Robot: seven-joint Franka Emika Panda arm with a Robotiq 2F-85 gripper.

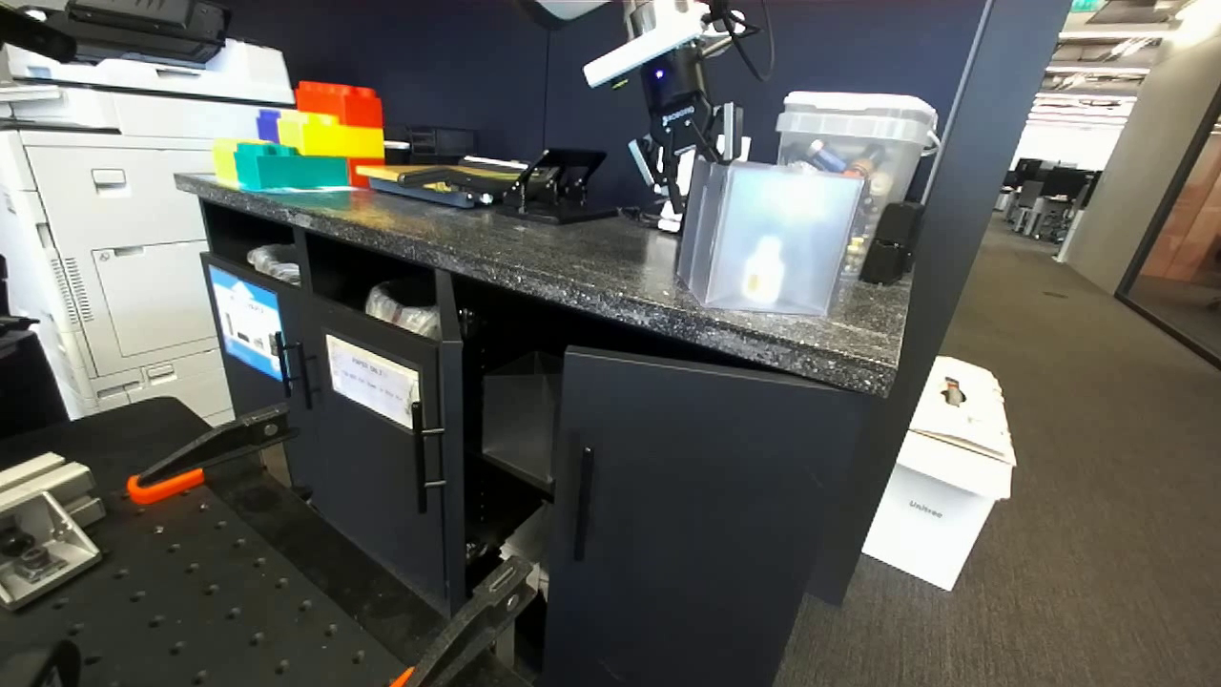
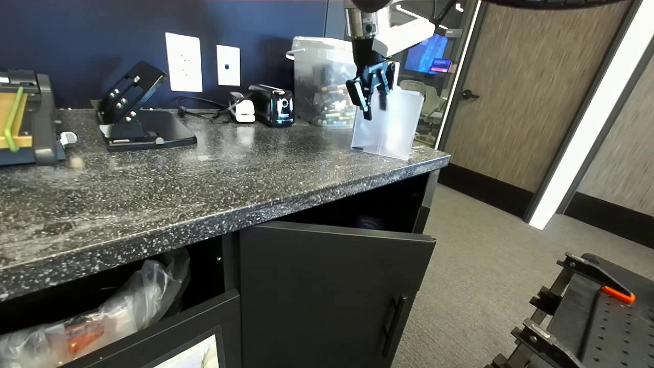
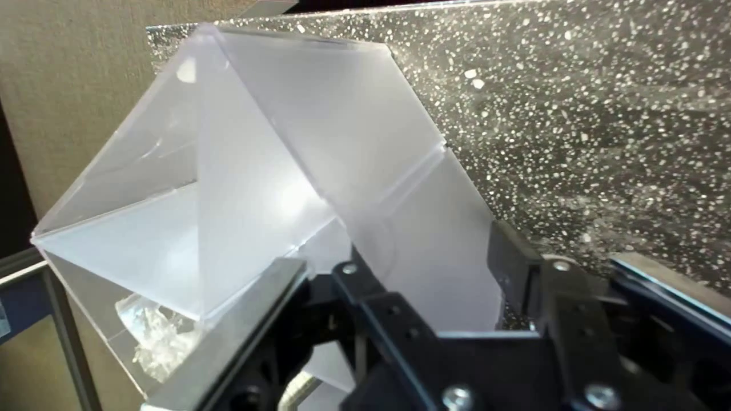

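A translucent, open-topped plastic box (image 1: 790,242) stands upright on the right end of the speckled counter; it also shows in exterior view 2 (image 2: 387,132). My gripper (image 1: 695,181) is down at the box's rim, on the side facing the counter's middle. In the wrist view, the part-open gripper straddles the near wall of the box (image 3: 322,130), one finger inside and one outside. A gap shows between the fingers, and the wall does not look clamped. Crumpled clear plastic (image 3: 164,339) shows at lower left; whether it lies inside the box I cannot tell.
A lidded clear tub (image 1: 858,132) stands behind the box, with a black object (image 1: 893,242) beside it. The cabinet door (image 1: 698,504) below hangs ajar. A black stand (image 2: 144,119) is farther left. The counter (image 2: 245,165) between is mostly clear.
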